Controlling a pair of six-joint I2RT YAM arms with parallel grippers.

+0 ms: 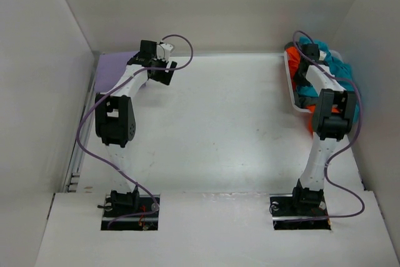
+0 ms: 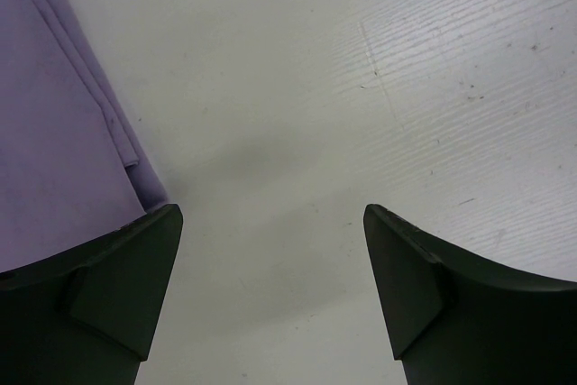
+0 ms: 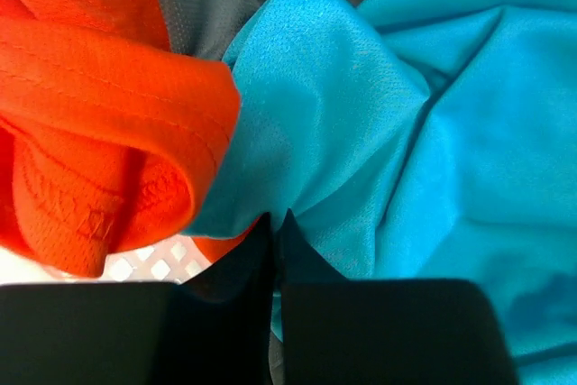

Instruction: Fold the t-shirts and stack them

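Observation:
A folded purple shirt (image 1: 114, 67) lies at the back left; its edge (image 2: 54, 151) shows in the left wrist view. My left gripper hangs open beside it over bare table. At the back right, a white basket (image 1: 289, 89) holds crumpled orange (image 3: 108, 114), grey (image 3: 198, 6) and turquoise (image 3: 478, 151) shirts. My right gripper is down in that pile, fingertips close together at the turquoise fabric near an orange fold. I cannot tell whether cloth is between them.
The middle of the white table (image 1: 219, 123) is clear. Walls stand at the back and on both sides, with the basket close to the right wall.

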